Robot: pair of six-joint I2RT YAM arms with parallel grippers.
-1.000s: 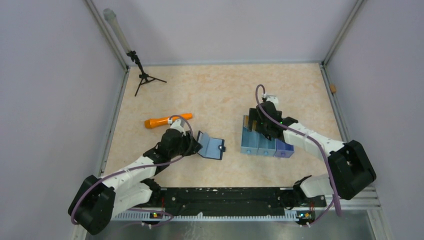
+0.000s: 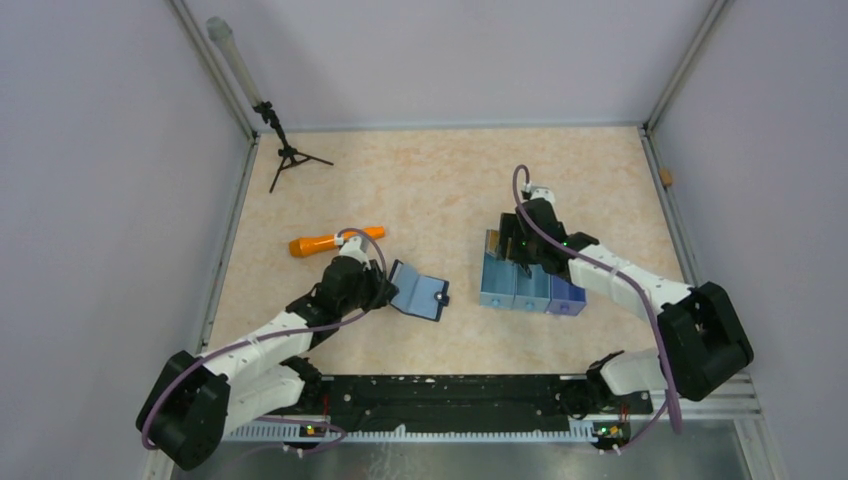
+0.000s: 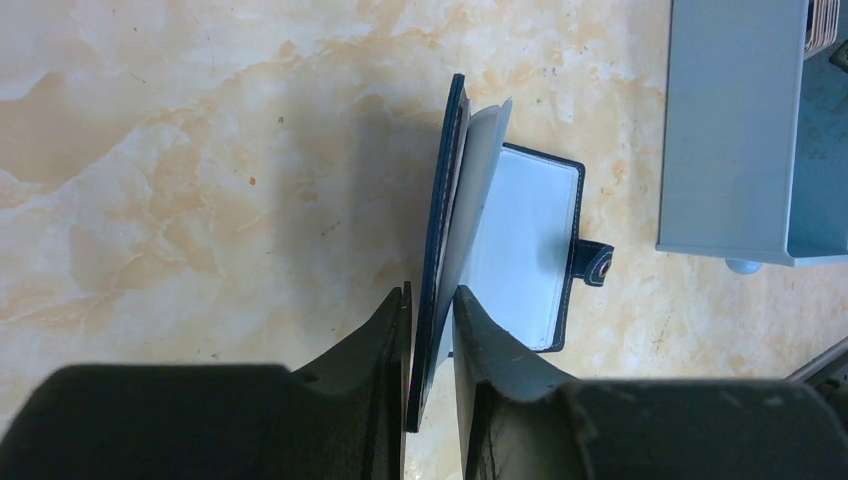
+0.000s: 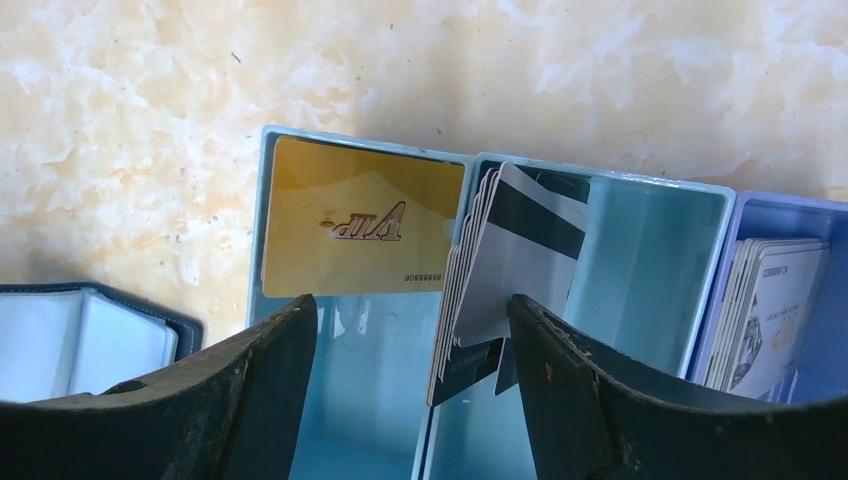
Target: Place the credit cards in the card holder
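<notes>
The dark-edged card holder point(image 2: 420, 295) lies unfolded on the table, its pale inner page showing. One upright flap point(image 3: 450, 240) of the holder stands between the fingers of my left gripper, which is part open around it. My right gripper is open over the blue bin's compartments. A fanned stack of white cards point(image 4: 520, 255) leans in the middle compartment; the right finger touches its face, while the left finger stands apart from the stack. A gold card point(image 4: 360, 215) rests in the left compartment.
More cards point(image 4: 775, 310) stand in the purple-blue right compartment point(image 4: 790, 205). An orange object point(image 2: 315, 245) lies behind my left arm. Bare table separates the holder from the bin, and the area behind both is clear.
My left gripper has drifted slightly left, the holder shifting with it and its raised flap leaning wider. Over the bin, the right gripper has moved only a little.
</notes>
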